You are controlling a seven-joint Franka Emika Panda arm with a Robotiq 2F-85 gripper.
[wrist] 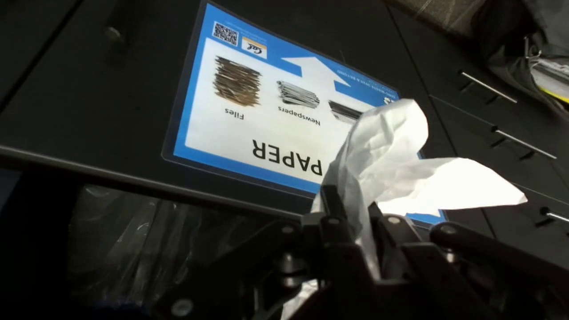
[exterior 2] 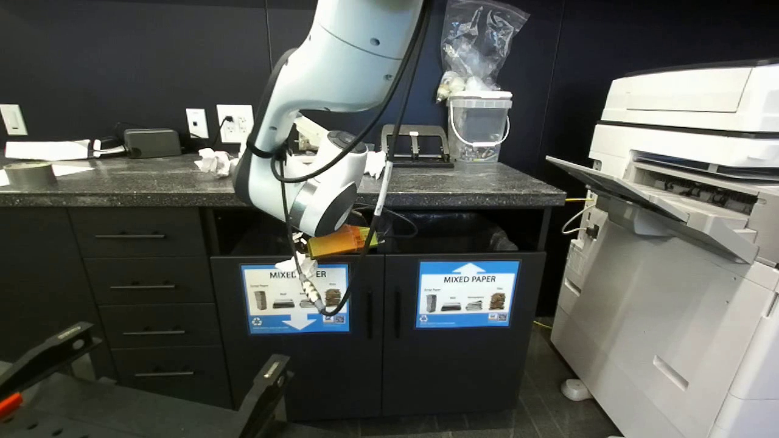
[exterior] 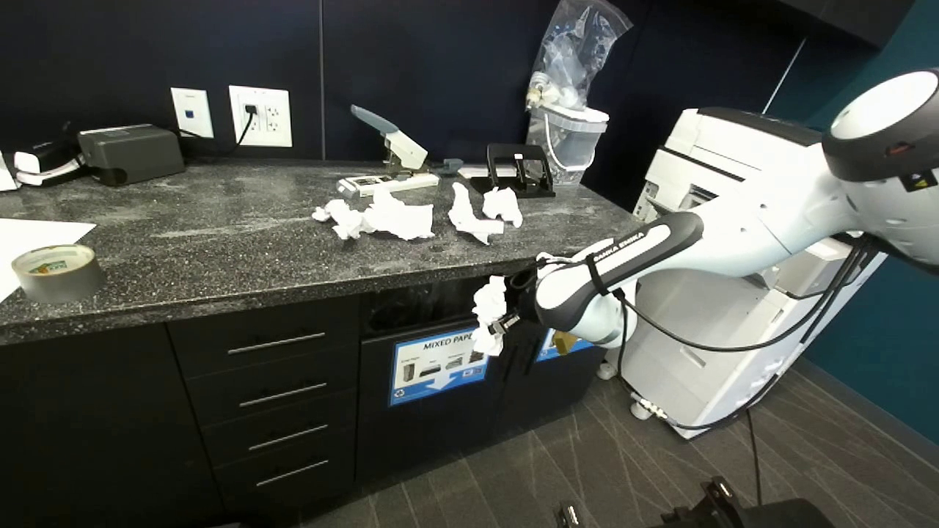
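A crumpled white paper (wrist: pixel 392 154) is pinched in my gripper, with its loose ends sticking out beyond the fingers in the wrist view. Exterior view 1 has the paper (exterior: pixel 489 308) in front of the cabinet, below the counter's front edge. The opening of the left bin (exterior: pixel 414 303), marked by a Mixed Paper sign (exterior: pixel 440 365), is close by. On the counter lie several more crumpled papers (exterior: pixel 400 215). From exterior view 2 the arm and a cable partly cover the held paper (exterior 2: pixel 299 266) and the gripper.
A stapler (exterior: pixel 396 163) and a black hole punch (exterior: pixel 519 171) stand behind the loose papers. A clear bucket (exterior 2: pixel 479 124) is at the counter's right end, with a printer (exterior 2: pixel 679 241) beyond it. A tape roll (exterior: pixel 57 273) sits at the left. The counter edge (exterior 2: pixel 467 196) overhangs the bins.
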